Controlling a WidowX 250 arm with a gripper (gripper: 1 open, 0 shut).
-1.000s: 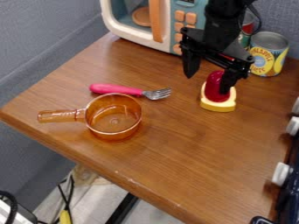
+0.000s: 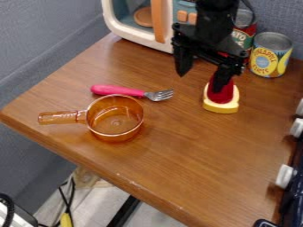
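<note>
My black gripper [image 2: 204, 66] hangs over the back right of the table, its fingers above and behind a red object [image 2: 221, 91] seated on a yellow base [image 2: 221, 105]. Whether its fingers hold anything is unclear. An orange transparent pan [image 2: 113, 118] sits at the left, with a pink-handled fork [image 2: 128, 92] behind it.
A toy microwave [image 2: 154, 19] stands at the back, with cans [image 2: 271, 54] to the right of the arm. A dark appliance with white knobs [image 2: 290, 191] lines the right edge. The table's front middle [image 2: 178, 177] is clear.
The gripper has shifted slightly up and to the left since about a second ago. The objects on the table look unmoved.
</note>
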